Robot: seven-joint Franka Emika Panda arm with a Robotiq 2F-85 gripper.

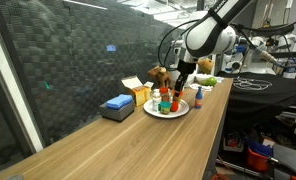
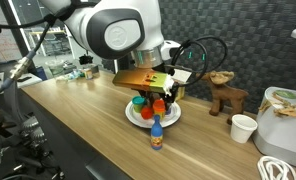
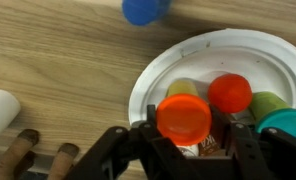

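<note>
In the wrist view, a bottle with a round orange cap (image 3: 184, 117) stands between the dark fingers of my gripper, which is shut on it near the white plate's inner edge. Pale yellow shows just behind the cap. The same orange top (image 2: 159, 106) appears beneath the arm in the second exterior view. Whether the bottle rests on the plate or is raised, I cannot tell. The white plate (image 3: 146, 86) also carries a red ball-like item (image 3: 229, 93) and a teal-topped jar (image 3: 286, 124), both beside the gripper.
A blue-capped bottle (image 2: 156, 131) stands off the plate, on the near side. A white cup (image 2: 243, 128) and a brown animal figure (image 2: 220, 91) are close by. A dark box with blue contents (image 1: 118, 106) lies farther along; the long wooden counter (image 1: 108, 150) is mostly clear.
</note>
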